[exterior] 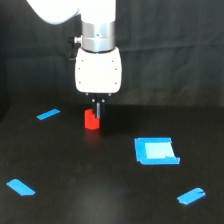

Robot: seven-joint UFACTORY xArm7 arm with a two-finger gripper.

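A small red block rests on the black table, left of the middle. My gripper points straight down at it from the white hand. Its dark fingers reach the block's upper right part and cover a bit of it. Against the black background the fingertips are hard to make out, so I cannot tell whether they are apart or closed on the block.
To the right, blue tape borders a pale square on the table. Loose blue tape strips lie at far left, front left and front right. Table between them is clear.
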